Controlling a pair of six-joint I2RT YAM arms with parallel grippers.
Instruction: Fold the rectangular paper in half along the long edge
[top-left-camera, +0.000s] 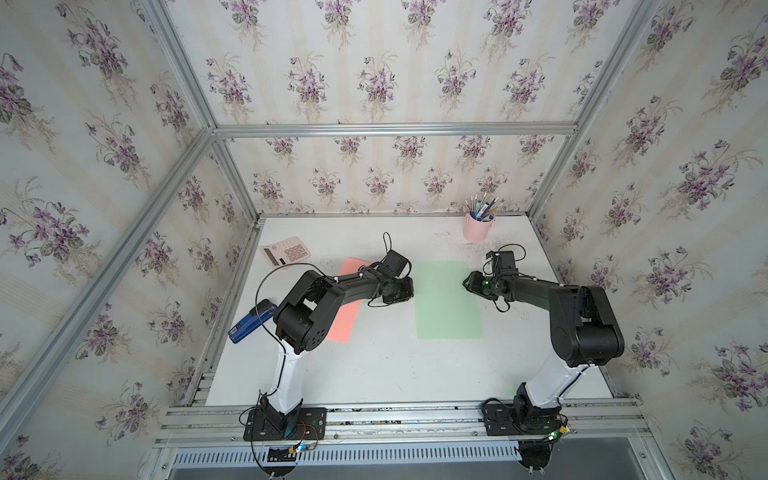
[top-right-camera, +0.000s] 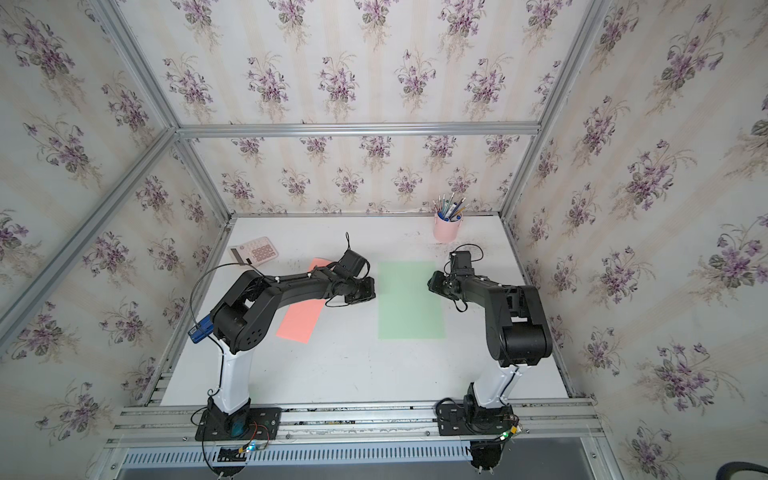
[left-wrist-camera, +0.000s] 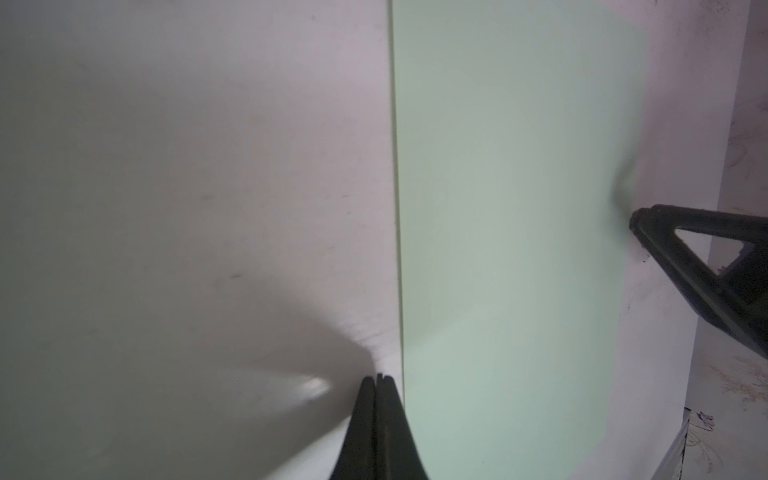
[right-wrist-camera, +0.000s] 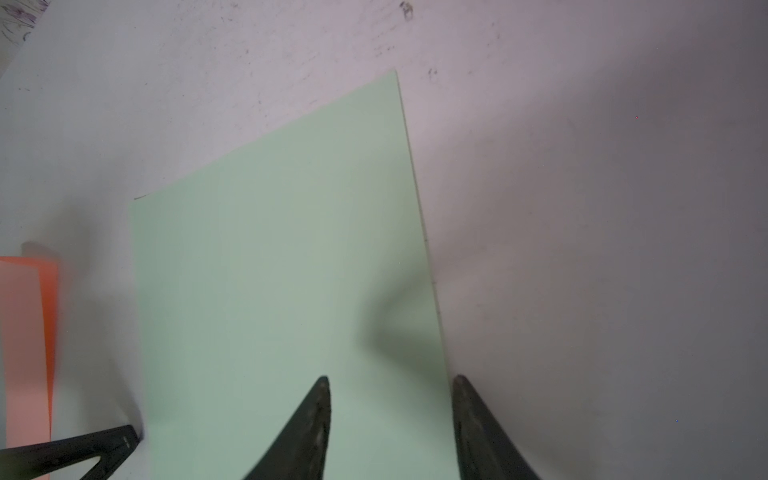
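Note:
A light green rectangular paper (top-left-camera: 445, 308) lies flat and unfolded on the white table. At its left long edge is my left gripper; the fingers meet with nothing visible between them, just outside that edge in the left wrist view. Over the right long edge stands my right gripper. Its two fingers are apart in the right wrist view, one above the green sheet and the other at or just past the edge, nothing held. I cannot tell whether either touches the paper.
A salmon-coloured paper (top-right-camera: 301, 321), apparently folded, lies partly under the left arm. The calculator (top-left-camera: 286, 251) and blue stapler (top-left-camera: 251, 321) are on the left. A pink pen cup (top-left-camera: 477, 229) stands at the back right. Free table extends in front of the green sheet.

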